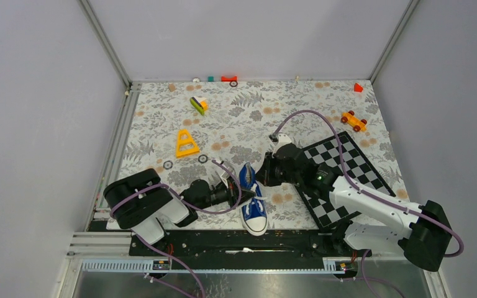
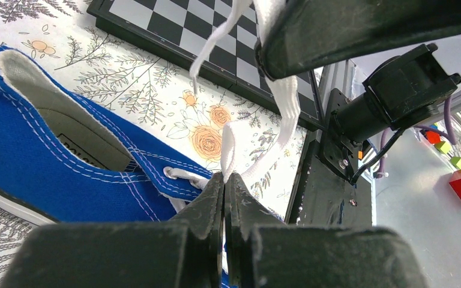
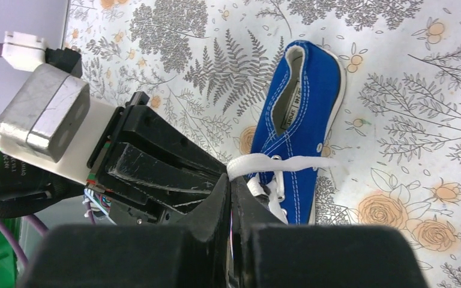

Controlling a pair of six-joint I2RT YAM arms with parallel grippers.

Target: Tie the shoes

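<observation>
A blue canvas shoe with a white toe cap lies toe toward the front edge of the table. Its opening shows in the left wrist view, beside the lace eyelets. White lace comes up from my left gripper, whose fingertips are pressed together on it above the shoe. My right gripper is also shut, with white lace at its tips and a loose end sticking out across the shoe. From the left wrist, lace appears draped by the right gripper's finger. How the strands cross is partly hidden.
Close to the right arm lies a black-and-white checkered board. A yellow triangular frame and a toy car are farther out. The back middle of the table is mostly free.
</observation>
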